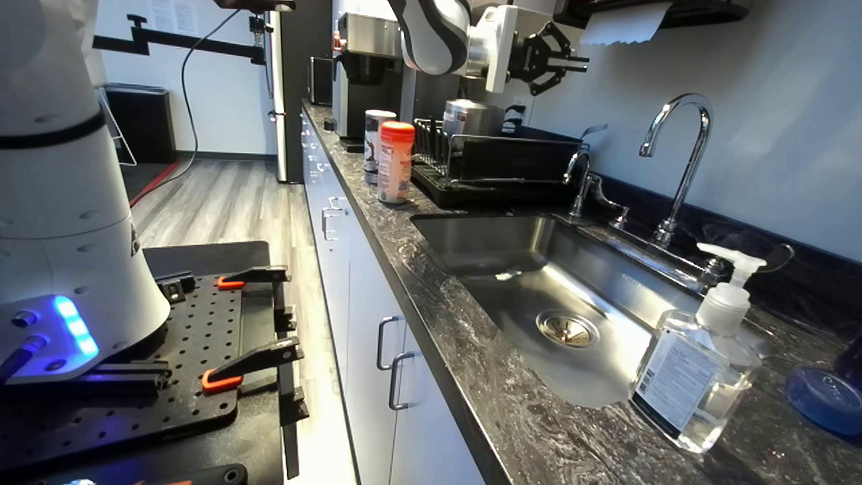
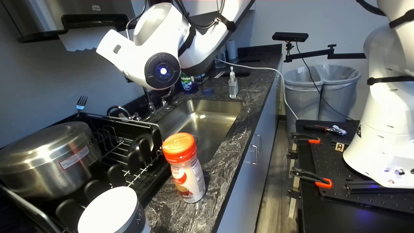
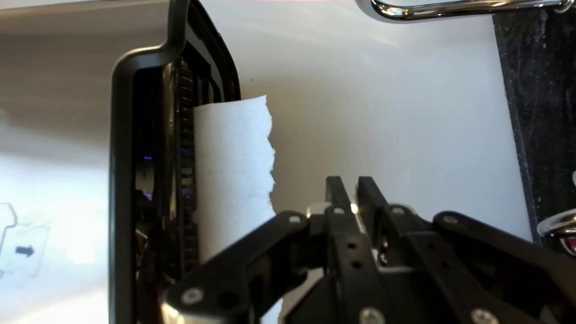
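My gripper (image 1: 585, 64) hangs in the air below and left of the paper towel dispenser (image 1: 711, 11) in exterior view 1. A narrow gap parts its fingers, and nothing is visible between them. From the dispenser's slot a torn white paper towel (image 1: 626, 25) sticks out. The wrist view shows that paper (image 3: 232, 167) left of my gripper, with its ragged edge facing right and its lower part hidden behind the gripper. In exterior view 2 the dispenser (image 2: 93, 9) is at the upper left, and the arm's white wrist hides the gripper.
Below the arm stand a dish rack (image 1: 517, 162) with a metal pot (image 2: 50, 155) and the tall faucet (image 1: 699, 153) by the sink (image 1: 485, 242). An orange-capped bottle (image 2: 184, 167) and a soap pump bottle (image 1: 699, 364) stand on the counter.
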